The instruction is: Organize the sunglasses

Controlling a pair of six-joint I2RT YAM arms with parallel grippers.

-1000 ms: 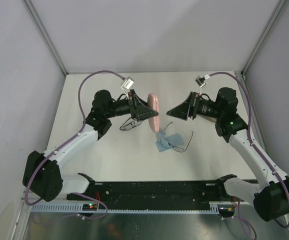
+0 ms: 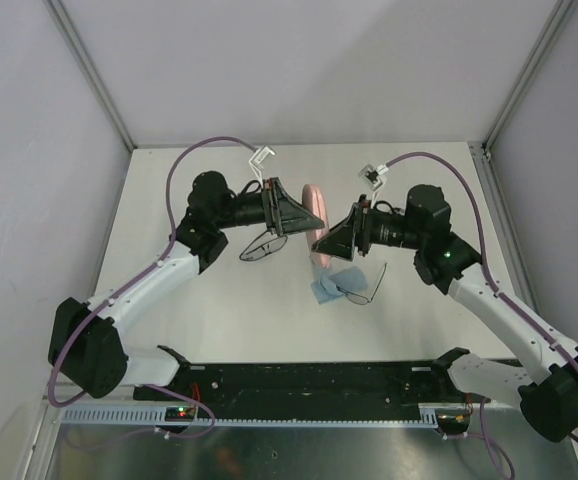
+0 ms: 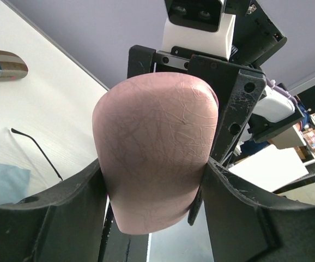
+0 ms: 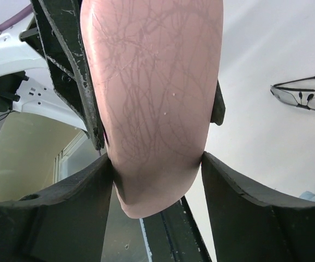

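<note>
A pink glasses case [image 2: 318, 225] is held upright between both grippers above the table. My left gripper is shut on one end of the case, and my right gripper has its fingers closed around it from the other side. A pair of glasses [image 2: 261, 250] lies left of centre, also seen in the right wrist view [image 4: 304, 98]. A second pair [image 2: 361, 295] lies right of centre on a blue cloth [image 2: 330, 289]; a dark temple shows in the left wrist view.
A striped case [image 3: 2, 65] lies on the table in the left wrist view. The white table [image 2: 169, 300] is clear at the left and near front, with a dark edge along the front.
My right gripper has moved left from over the right side of the table to the pink case and closed around it. The left gripper has shifted slightly with the case.
</note>
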